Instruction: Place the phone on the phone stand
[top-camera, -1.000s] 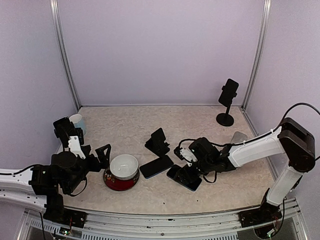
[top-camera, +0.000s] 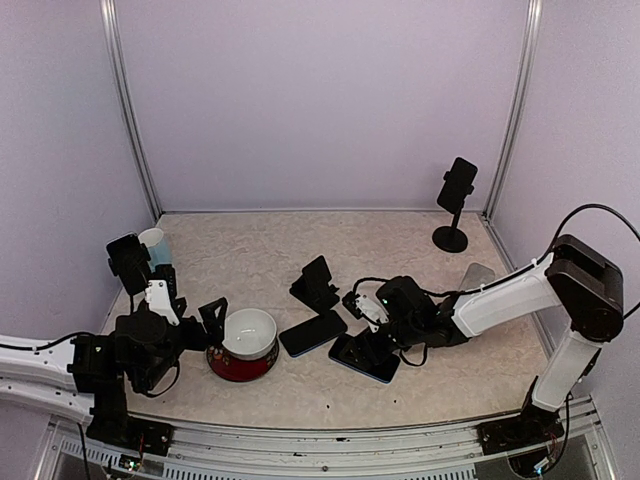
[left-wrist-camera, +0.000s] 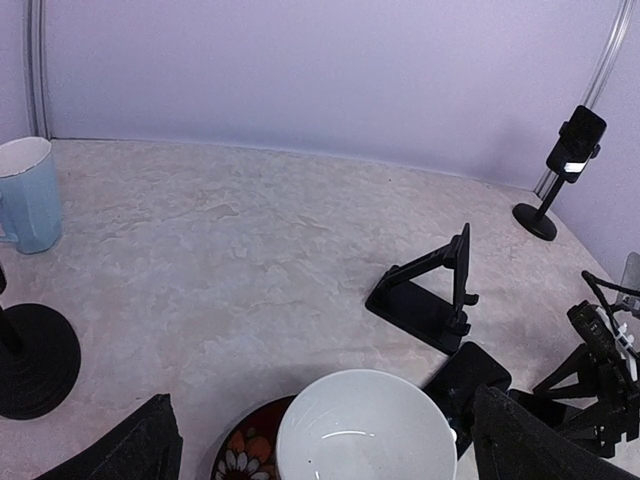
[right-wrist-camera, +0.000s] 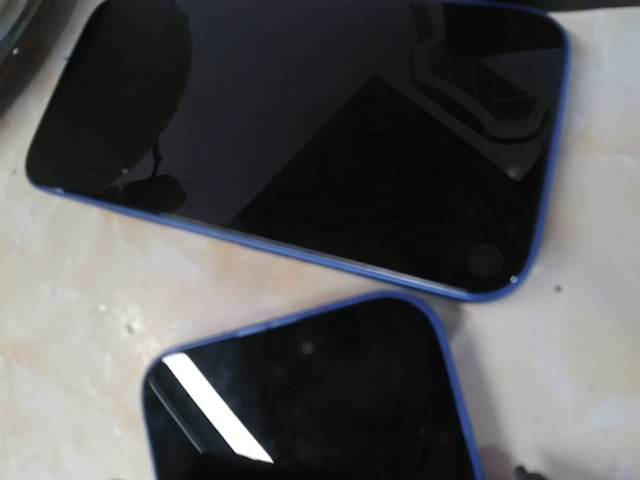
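Two dark phones with blue rims lie flat: one (top-camera: 312, 333) left of centre, below a low black stand (top-camera: 314, 285), the other (top-camera: 376, 369) under my right gripper (top-camera: 362, 350). In the right wrist view they appear as an upper phone (right-wrist-camera: 300, 130) and a lower phone (right-wrist-camera: 305, 390). My right gripper is open, low over the table; its fingertips are mostly hidden there. My left gripper (top-camera: 190, 330) is open above the left side of a white bowl. Taller black stands stand at far left (top-camera: 130, 262) and back right (top-camera: 450, 236).
The white bowl (top-camera: 250, 333) sits on a red flowered plate (top-camera: 230, 370). A pale blue mug (left-wrist-camera: 30, 200) is at the left back. A grey object (top-camera: 478, 278) lies partly behind the right arm. The back middle is clear.
My left gripper has shifted slightly to the right and down in the top view. The right arm and the phone under its gripper have shifted slightly to the left; the other phone shows almost no movement.
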